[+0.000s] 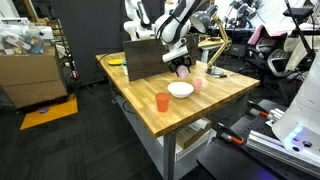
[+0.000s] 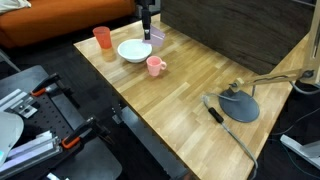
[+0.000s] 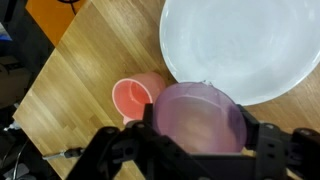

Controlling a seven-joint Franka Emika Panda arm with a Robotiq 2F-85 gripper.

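Note:
My gripper is shut on a pinkish-purple cup, with one dark finger on each side of it. Exterior view 2 shows the same cup at the far right edge of a white bowl; whether it touches the table there is unclear. Below the cup in the wrist view, the bowl looks empty. A pink mug stands upright beside the bowl, close to the held cup in that view. In exterior view 1 the gripper is small, over the table's far part.
An orange cup stands on the other side of the bowl, near the table's end. A lamp with a round grey base and a cable take up another part of the wooden table. Bare wood lies between them and the mug.

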